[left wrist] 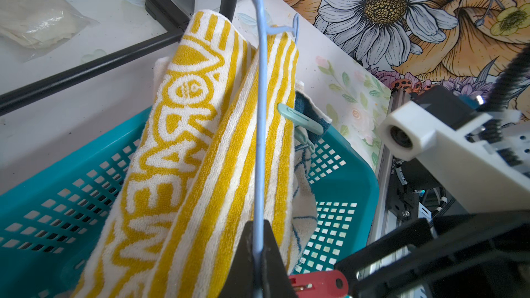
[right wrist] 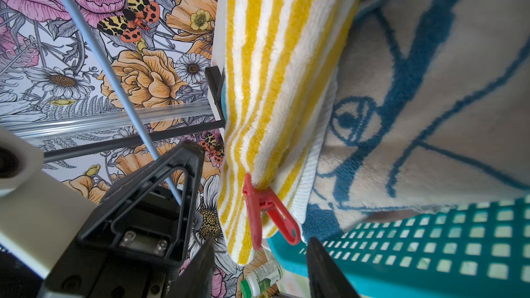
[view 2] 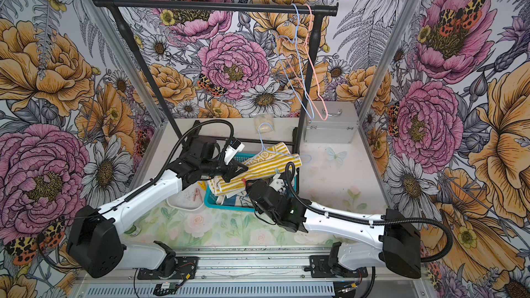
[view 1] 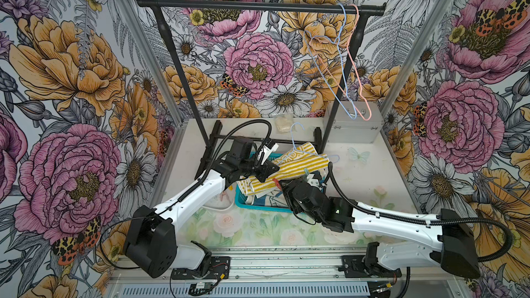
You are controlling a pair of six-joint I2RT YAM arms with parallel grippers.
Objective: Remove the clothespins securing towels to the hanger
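Observation:
In the left wrist view my left gripper is shut on the thin blue hanger [left wrist: 260, 104], whose wire runs up between its fingers. From the hanger hangs a yellow-and-white striped towel [left wrist: 220, 187], over the teal basket. A red clothespin [right wrist: 265, 207] is clipped on the towel's lower edge in the right wrist view. My right gripper stands open, its fingers apart on either side, with the clothespin just ahead of the gap and not gripped. A pale green clothespin [left wrist: 301, 118] sits at the towel's other end.
The teal basket [right wrist: 419, 276] holds more towels, among them a grey-and-blue one [right wrist: 397, 132]. Spare blue and pink hangers [view 1: 356, 77] hang from the black rack. A white tray [view 1: 219, 203] lies left of the basket; a grey box [view 1: 356, 124] stands back right.

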